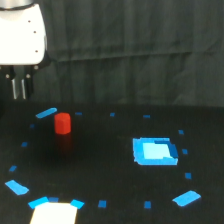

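Observation:
A white robot gripper [20, 87] hangs at the upper left of the camera view, above the table, its two grey fingers pointing down. They are too small and dark to tell whether they are open or shut. A small red block [62, 123] stands on the black table below and to the right of the gripper, apart from it. A square of blue tape [138, 150] with a white middle [157, 150] lies on the table at the right.
Strips and dots of blue tape [185, 198] are scattered over the black table [110, 180]. A pale piece [53, 213] edged in blue sits at the bottom left. A dark curtain [140, 50] hangs behind. The middle of the table is clear.

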